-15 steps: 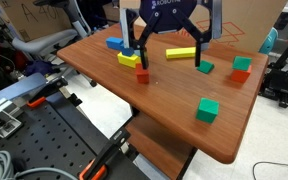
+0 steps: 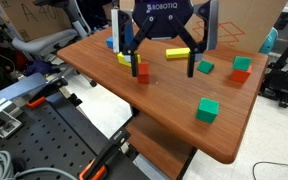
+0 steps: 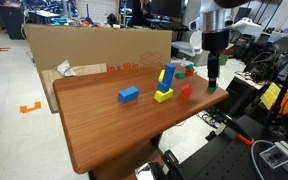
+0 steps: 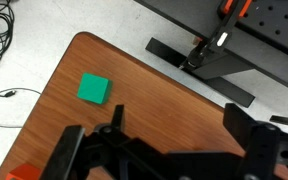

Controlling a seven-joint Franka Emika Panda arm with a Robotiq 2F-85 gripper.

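Note:
My gripper (image 2: 163, 66) hangs above the wooden table (image 2: 174, 105), its fingers spread wide with nothing between them. In the wrist view the open gripper is over the table near its front edge. A green block (image 2: 207, 109) lies alone near the rounded table corner; the wrist view has this green block (image 4: 93, 88) left of the fingers. A red block (image 2: 142, 73) appears just beside the left finger in exterior view 1, though the depth between them is unclear. Farther right, another green block (image 2: 242, 67) rests on a red one.
A yellow block (image 2: 178, 53) and a flat green piece (image 2: 205, 66) lie toward the back. In exterior view 2, a blue block (image 3: 168, 75) stands upright at a yellow block (image 3: 163, 96), and another blue block (image 3: 128, 95) lies apart. The table's left part is bare.
Compared with a second ago, my gripper has turned slightly and its left finger appears lower. Compared with about a second ago, it has moved only a little. The blocks stay where they were.

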